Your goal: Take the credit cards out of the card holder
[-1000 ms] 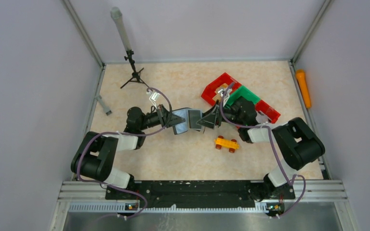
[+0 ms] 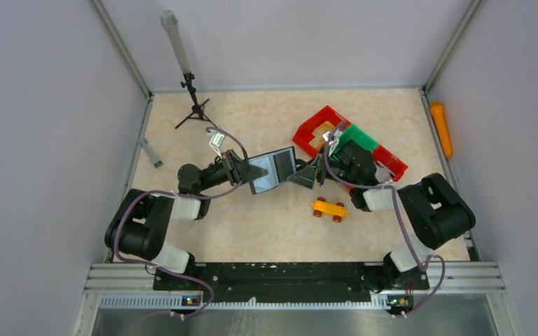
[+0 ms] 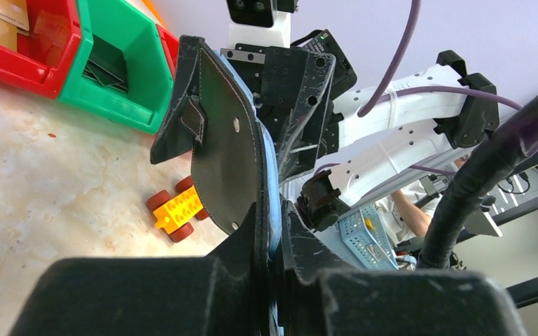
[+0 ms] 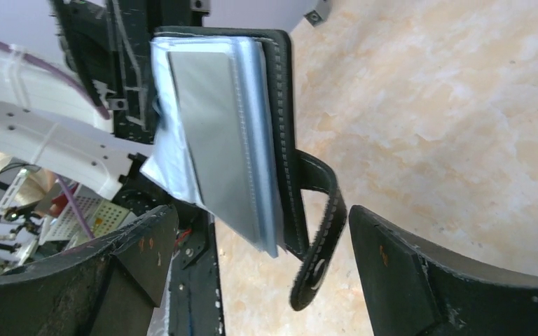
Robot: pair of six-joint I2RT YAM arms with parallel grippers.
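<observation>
A black leather card holder (image 2: 284, 164) with stitched edges, a strap and a light blue inner sleeve is held up at mid table. My left gripper is shut on it, as the left wrist view shows. A grey card-sized panel shows in the blue sleeve (image 4: 221, 140) in the right wrist view; whether it is a card I cannot tell. My right gripper is open, with the holder's strap hanging in front of and between its fingers, the holder beyond it.
Red and green bins (image 2: 354, 138) with cards stand at the back right. A yellow toy car (image 2: 329, 208) lies below my right gripper. A tripod (image 2: 196, 105) stands back left. The front middle of the table is clear.
My left gripper and the holder have shifted slightly left and tilted, showing more of the holder in the top view. My right gripper has barely moved.
</observation>
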